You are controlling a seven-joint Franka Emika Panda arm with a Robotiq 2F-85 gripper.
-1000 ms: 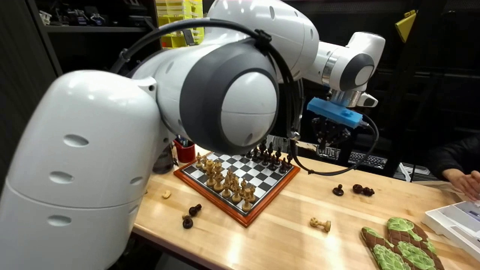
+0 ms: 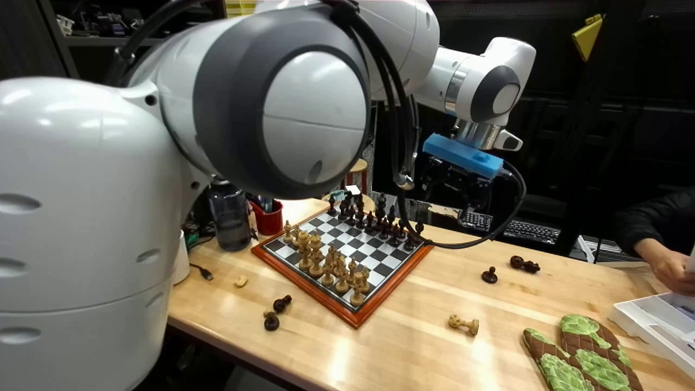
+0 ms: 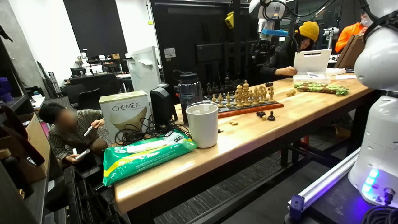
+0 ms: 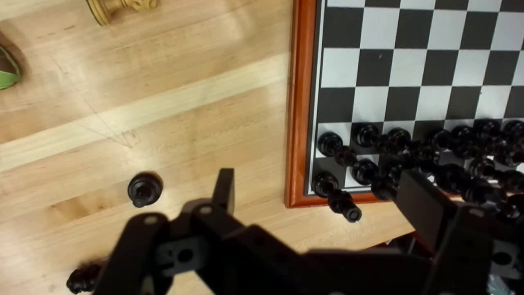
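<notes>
My gripper is open over the back edge of the table, with nothing held between its spread fingers. In the wrist view the chessboard (image 4: 300,98) lies to the right, dark pieces crowding its near rows under and beside the right finger (image 4: 425,209). A dark pawn (image 4: 145,189) stands on the bare wood left of the left finger. Farther down, a dark piece (image 4: 83,277) lies partly hidden by the gripper. Light pieces (image 2: 326,260) fill the opposite side of the board. A light piece (image 2: 463,323) lies on its side on the table.
Patterned oven mitts (image 2: 583,358) and a white case (image 2: 658,326) lie at the right, with a person's hand (image 2: 668,264) beside the case. Small dark pieces (image 2: 271,321) lie in front of the board. A bottle (image 2: 229,218) and red cup (image 2: 268,218) stand left.
The arm and gripper have shifted left in exterior view 1. The lying dark piece at the right appears slightly farther back. The person's hands have moved; the board looks unchanged.
</notes>
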